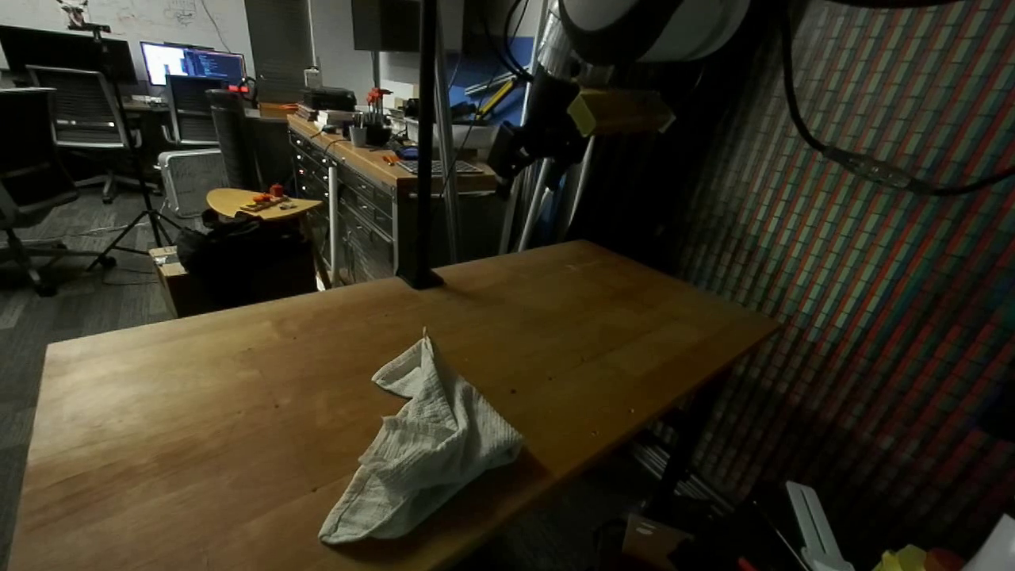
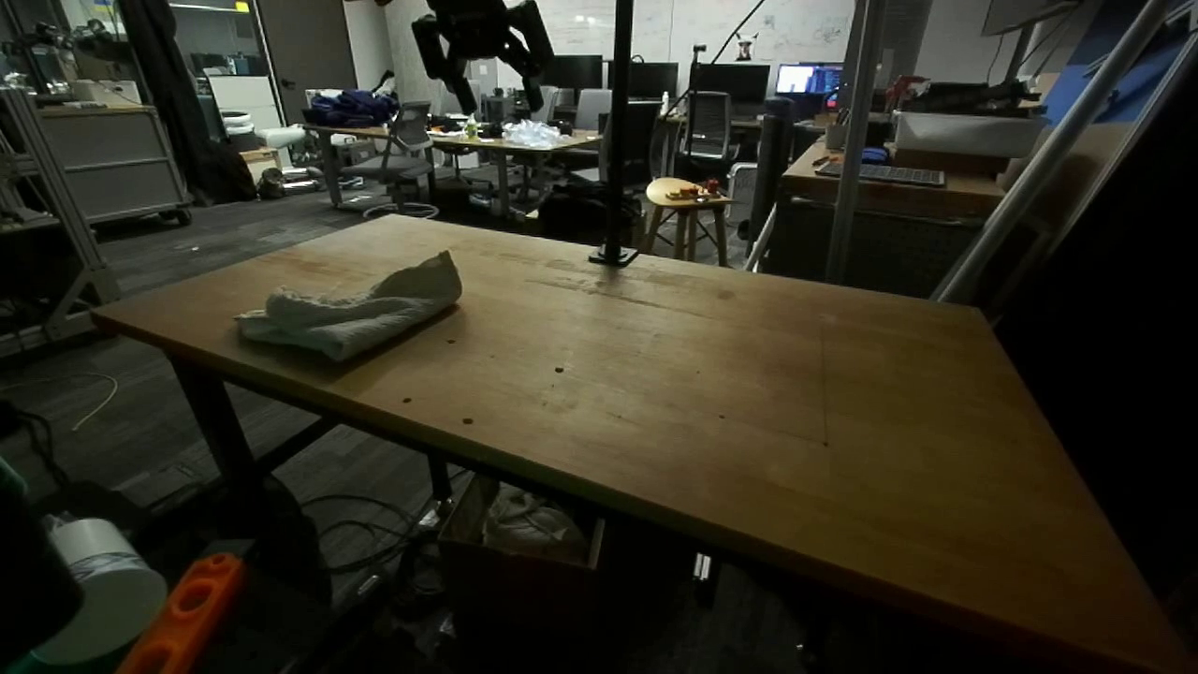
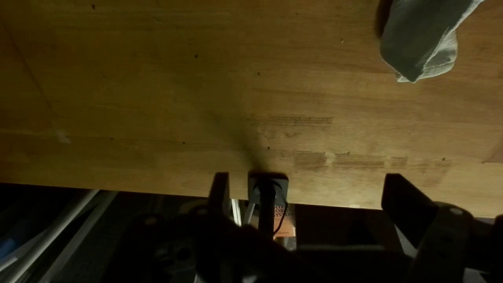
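A pale, crumpled cloth (image 1: 428,447) lies partly folded on the wooden table, close to its front edge. From the other side, exterior view 2 shows the same cloth (image 2: 354,315) on the left part of the tabletop, one corner raised. Only one end of the cloth (image 3: 419,45) reaches into the wrist view, at the upper right. High over the table and well away from the cloth is my gripper (image 2: 485,99), its two fingers spread wide. In the wrist view the gripper likewise stands open, nothing held between its fingers.
The wooden table (image 2: 719,393) is bare apart from the cloth. A black upright post (image 1: 419,190) is fixed at its far edge, and in the wrist view its base (image 3: 267,183) appears between the fingers. A patterned wall (image 1: 856,266) stands to the right.
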